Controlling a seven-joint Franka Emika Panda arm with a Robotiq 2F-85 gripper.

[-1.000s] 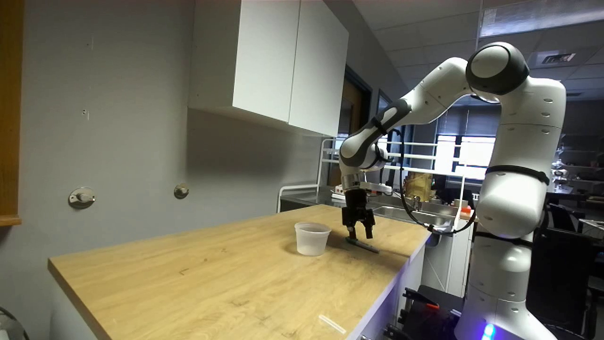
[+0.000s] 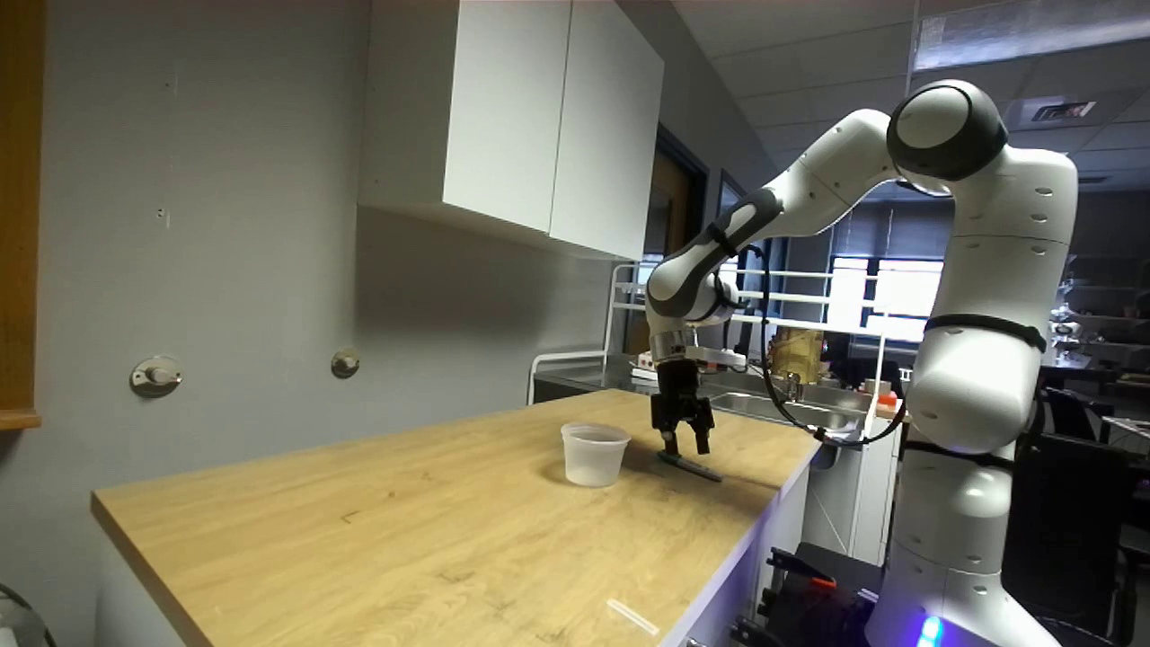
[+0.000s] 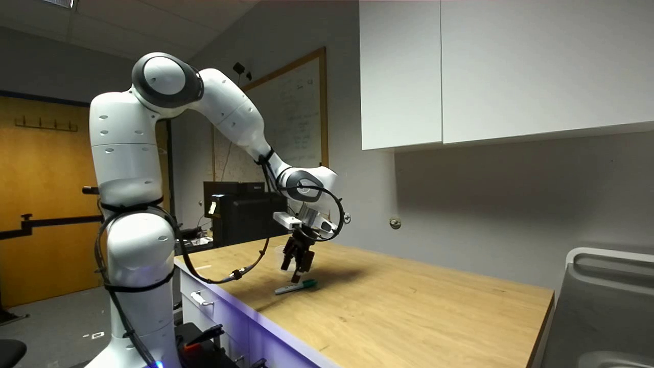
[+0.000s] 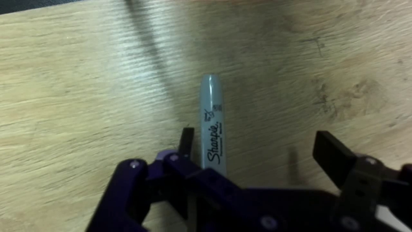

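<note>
A grey Sharpie marker [image 4: 212,131] with a green end lies flat on the wooden counter; the same marker [image 3: 296,287] shows in exterior view 2. My gripper [image 2: 685,443] is just above it, pointing down. In the wrist view the fingers stand wide apart and hold nothing; the left finger [image 4: 186,142] is close beside the marker's barrel, the right finger [image 4: 332,156] well off to the other side. Part of the marker is hidden behind the gripper there. A translucent plastic cup [image 2: 594,455] stands upright on the counter near the gripper, in exterior view 1.
The wooden counter [image 2: 410,528] is mostly bare, with a thin white strip [image 2: 632,616] near its front edge. White wall cabinets [image 2: 517,119] hang above the back. A sink [image 2: 792,411] lies beyond the far end.
</note>
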